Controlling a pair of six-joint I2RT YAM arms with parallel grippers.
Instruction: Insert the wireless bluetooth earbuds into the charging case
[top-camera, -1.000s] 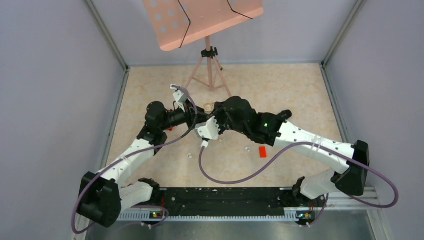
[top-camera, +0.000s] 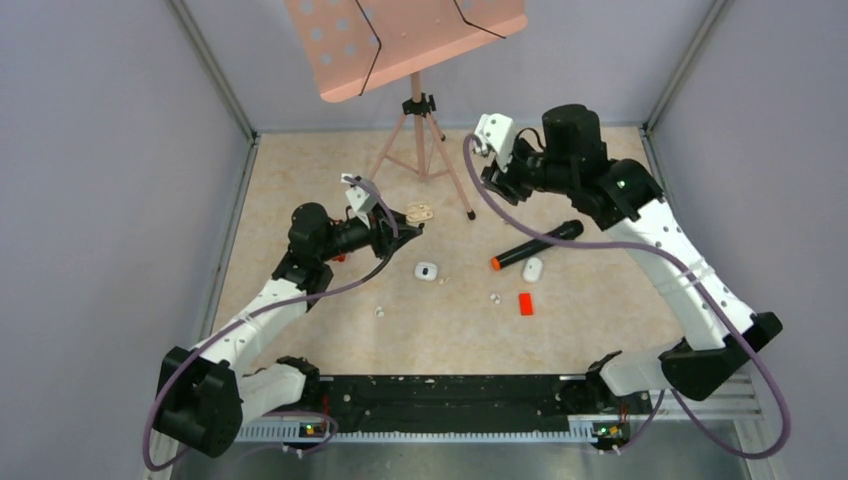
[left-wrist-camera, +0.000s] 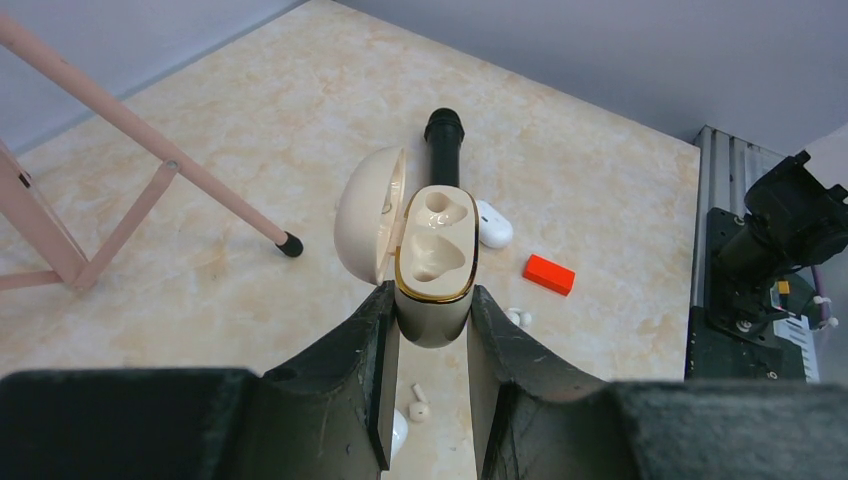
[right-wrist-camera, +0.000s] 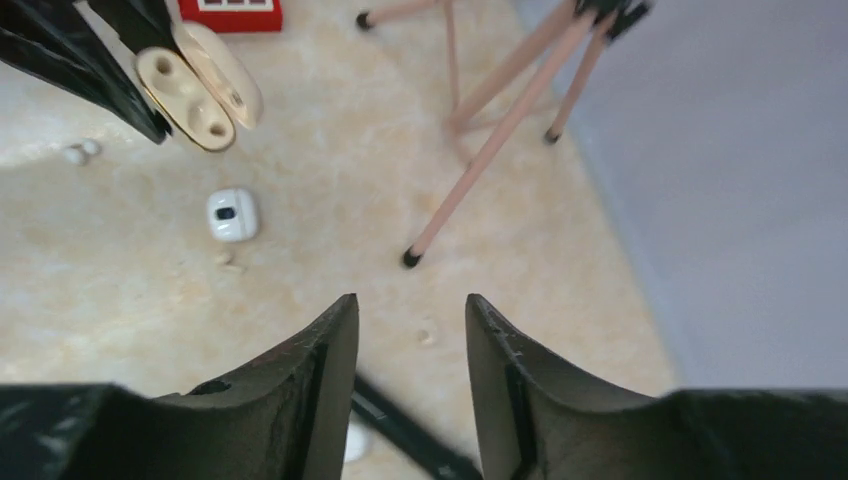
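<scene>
The cream charging case (left-wrist-camera: 436, 245) stands lid-up and hinged wide, with my left gripper shut on its lower end. Its two sockets look empty in the left wrist view. The top view has the same case (top-camera: 419, 212) held above the table. My right gripper is open, with nothing between its fingers, and hangs well to the right of the case. Small pale earbuds lie on the table: one pair (top-camera: 495, 298) near the red block, another pair (top-camera: 379, 311) farther left, and small pieces (right-wrist-camera: 229, 262) beside the white square case.
A white square case (top-camera: 426, 271) lies near the middle. A black cylinder with an orange end (top-camera: 535, 246), a white rounded case (top-camera: 532, 270) and a red block (top-camera: 526, 304) are to its right. A pink tripod (top-camera: 419, 150) stands at the back. The front of the table is mostly clear.
My right arm has swung away from the charging case, toward the back right, uncovering the white square case and the cylinder. The left arm has stayed nearly still with the case.
</scene>
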